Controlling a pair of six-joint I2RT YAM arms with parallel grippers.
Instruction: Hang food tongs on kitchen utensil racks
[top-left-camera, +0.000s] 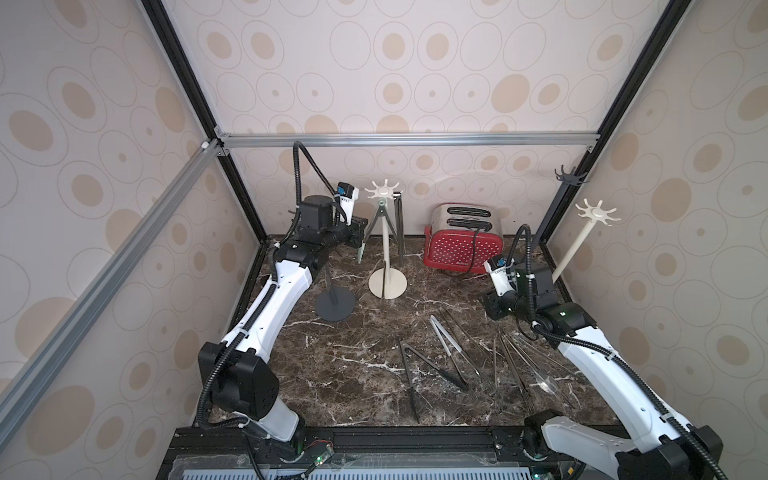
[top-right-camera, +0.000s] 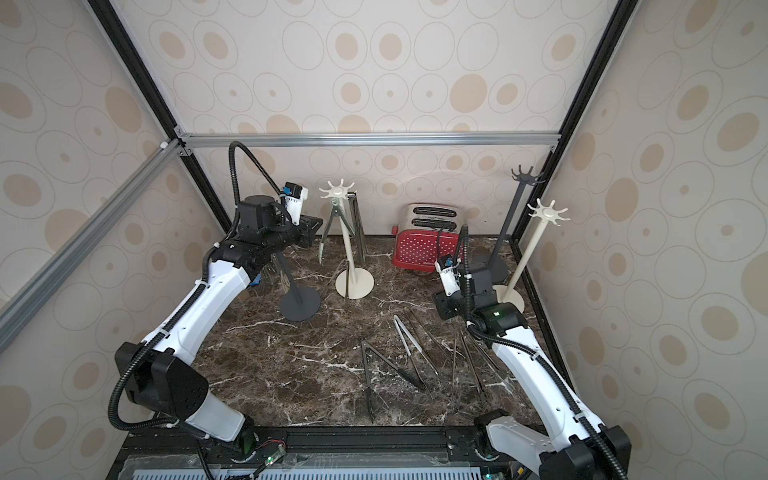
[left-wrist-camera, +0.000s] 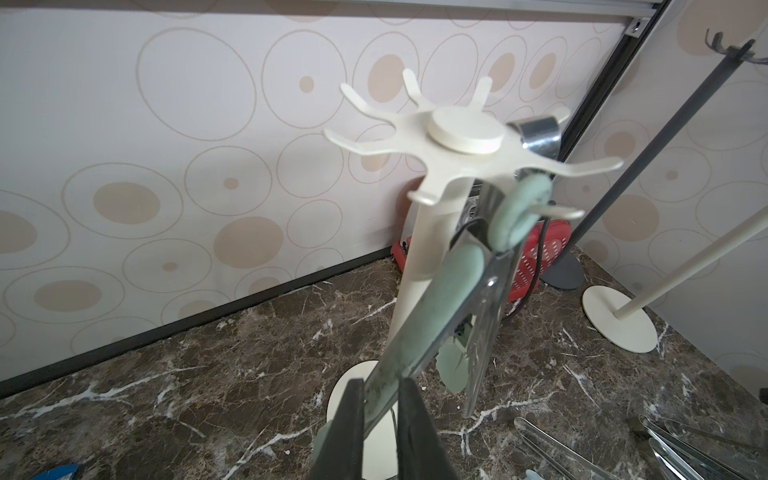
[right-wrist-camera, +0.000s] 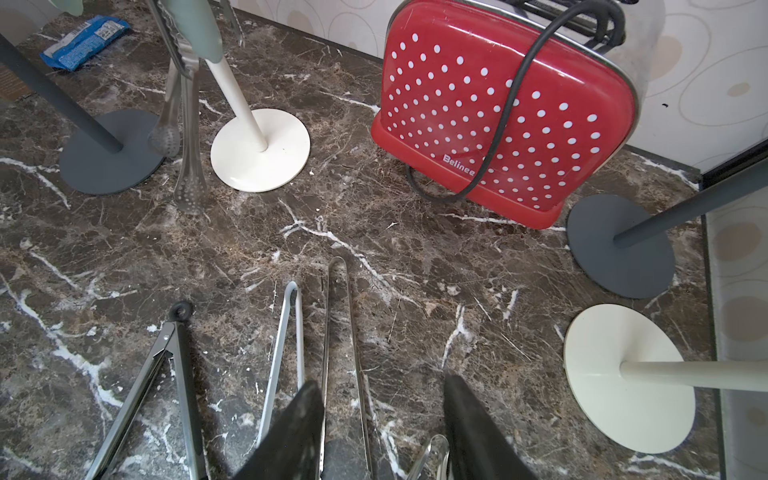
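Note:
Food tongs with mint-green grips (left-wrist-camera: 420, 336) hang on the hooks of the white rack (top-left-camera: 382, 190) at the centre, beside steel tongs (top-left-camera: 398, 224). My left gripper is at that rack, its fingertips over a green grip; whether it holds it I cannot tell. My right gripper hangs above the table at the right, fingers apart with nothing seen between them. Below and around it lie loose tongs: dark ones (right-wrist-camera: 184, 376), silver ones (right-wrist-camera: 280, 336) and a thin steel pair (right-wrist-camera: 352, 352).
A grey rack (right-wrist-camera: 112, 148) stands left of the white one. A red toaster (right-wrist-camera: 504, 112) stands at the back. A second grey rack (right-wrist-camera: 616, 248) and white rack (right-wrist-camera: 616, 392) stand at the right. The table's left front is clear.

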